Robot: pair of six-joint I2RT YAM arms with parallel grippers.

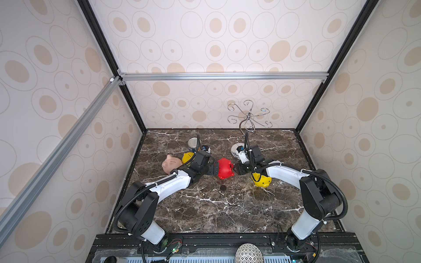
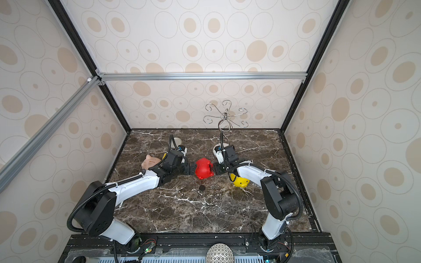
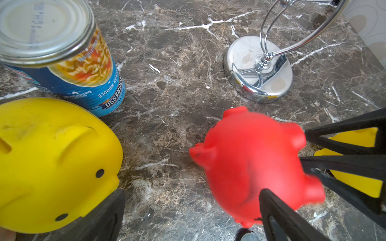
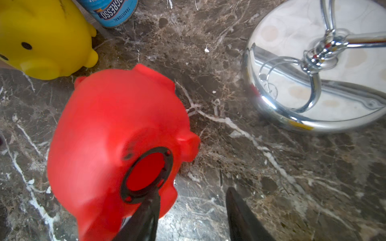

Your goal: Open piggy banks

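Observation:
The red piggy bank point(image 4: 100, 124) lies between my grippers, its round underside opening point(image 4: 145, 172) uncovered toward my right side. My left gripper is open to the left of it with nothing held. My right gripper stands at the opening's side, fingers apart, holding nothing visible. A dark round disc point(image 1: 222, 187), apparently the plug, lies on the table in front. A yellow piggy bank point(image 3: 60, 160) sits at the left, a pink one point(image 1: 171, 163) beside it, and another yellow one point(image 1: 261, 179) under my right arm.
A soup can point(image 3: 92, 80) stands behind the left yellow bank. A chrome stand point(image 4: 261, 100) with curled arms stands behind the red bank. The front of the marble table point(image 1: 206, 210) is largely clear.

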